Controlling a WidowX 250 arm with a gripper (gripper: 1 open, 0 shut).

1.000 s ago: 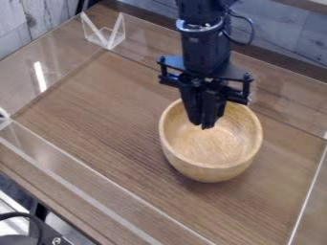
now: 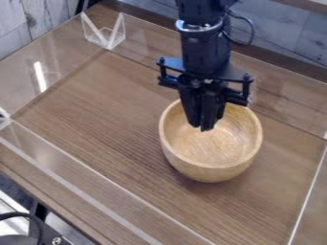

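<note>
A pale tan oval bowl (image 2: 211, 150) rests on the wooden table at centre right. My black gripper (image 2: 201, 113) hangs point-down over the bowl's back part, its tip overlapping the bowl's interior in this view. The arm hides the back of the rim. Whether the fingers are apart or together, and whether they touch the bowl, I cannot tell.
The wooden table (image 2: 76, 134) is clear to the left and in front of the bowl. A small clear plastic stand (image 2: 99, 33) stands at the back left. A grey wall runs along the back.
The gripper sits very slightly higher or further back, and the bowl looks marginally shifted; otherwise little differs.
</note>
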